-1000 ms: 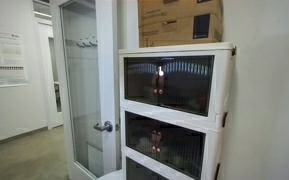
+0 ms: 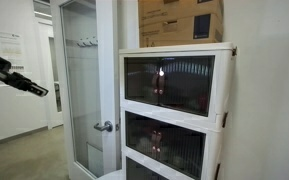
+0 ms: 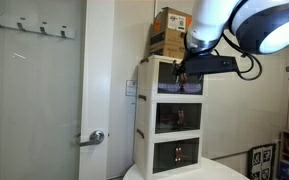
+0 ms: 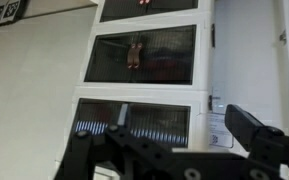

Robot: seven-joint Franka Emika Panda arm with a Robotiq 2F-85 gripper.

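Note:
A white cabinet (image 2: pixel 174 121) has stacked compartments with dark see-through double doors; the doors (image 2: pixel 169 82) on top look shut. Reddish-brown handles (image 4: pixel 134 56) sit in pairs where the doors meet. My gripper is open in the wrist view, its dark fingers (image 4: pixel 243 123) spread apart with nothing seen between them. It is apart from the cabinet in exterior view 1, where the gripper (image 2: pixel 42 91) enters from the left edge. In exterior view 2 the gripper (image 3: pixel 183 70) overlaps the cabinet's top doors; the distance between them is unclear.
Cardboard boxes (image 3: pixel 170 33) are stacked on the cabinet. A glass-panelled door (image 2: pixel 88 85) with a metal lever handle (image 2: pixel 104 126) stands left of it in exterior view 1. A round white table (image 3: pixel 216 170) lies under the arm (image 3: pixel 209 25).

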